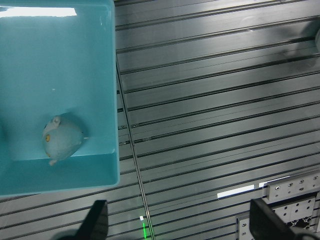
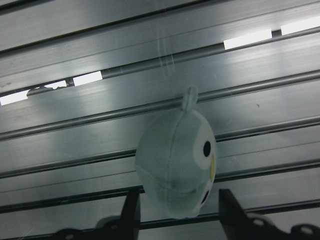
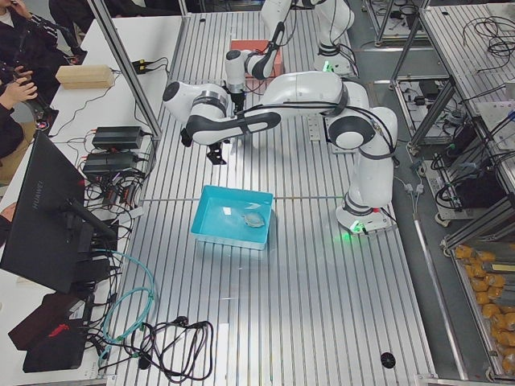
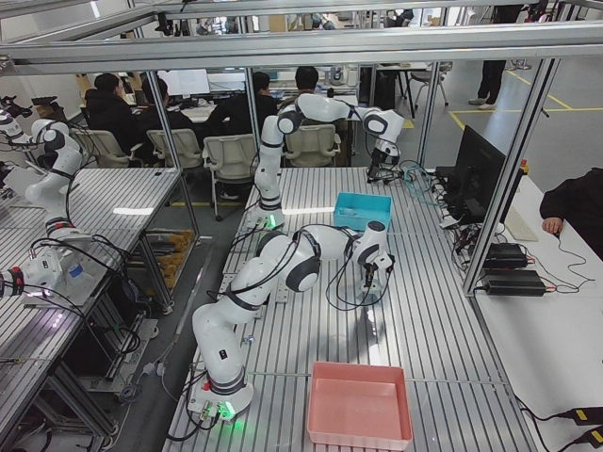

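A pale blue-grey plush toy (image 1: 63, 137) lies in the blue bin (image 3: 209, 209), also seen in the left wrist view. A second pale plush toy (image 2: 172, 160), with a white face and yellow mark, rests on the slatted metal table (image 2: 75, 125) just ahead of my right gripper, which stands open around its near side. My left gripper is open, with nothing between its fingers, above the table beside the bin. The left arm partly hides the right gripper in the camera left view.
A pink bin (image 4: 358, 405) stands at the other end of the table. Cables lie along the table's end (image 3: 181, 346) beside the blue bin. A monitor (image 3: 52, 213) and power boxes line the side desk. Bare table surrounds the blue bin.
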